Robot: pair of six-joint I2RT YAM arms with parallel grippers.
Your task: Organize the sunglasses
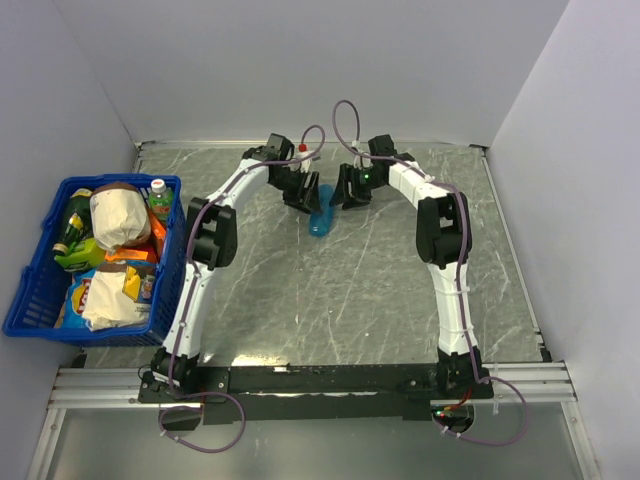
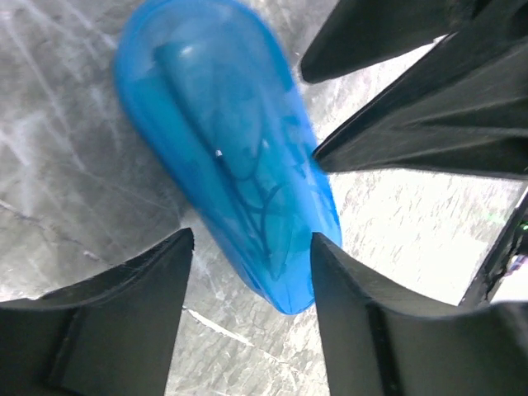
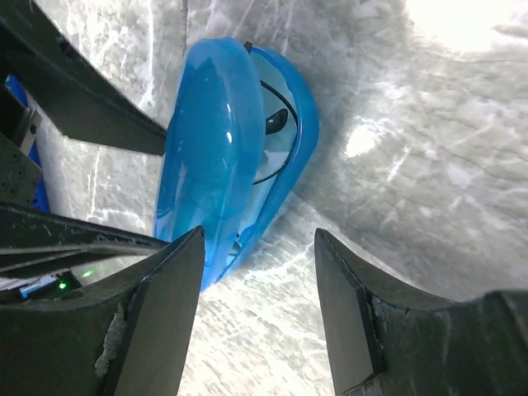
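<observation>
A translucent blue case (image 1: 320,222) lies on the grey table between my two grippers. In the right wrist view the blue case (image 3: 216,136) is parted along its long edge, and a thin dark frame (image 3: 279,121), apparently sunglasses, shows inside. My left gripper is part open, with the near end of the case (image 2: 285,239) between or just beyond its fingertips; whether they touch it is unclear. On the case's other side, my right gripper stands open, nothing gripped. Its dark fingers (image 2: 429,91) come close to the case in the left wrist view.
At the left stands a blue basket (image 1: 165,290) packed with groceries, including a green-labelled bottle (image 1: 160,198). Something small and red (image 1: 302,148) shows behind the left gripper. The table's front and right (image 1: 380,300) are bare.
</observation>
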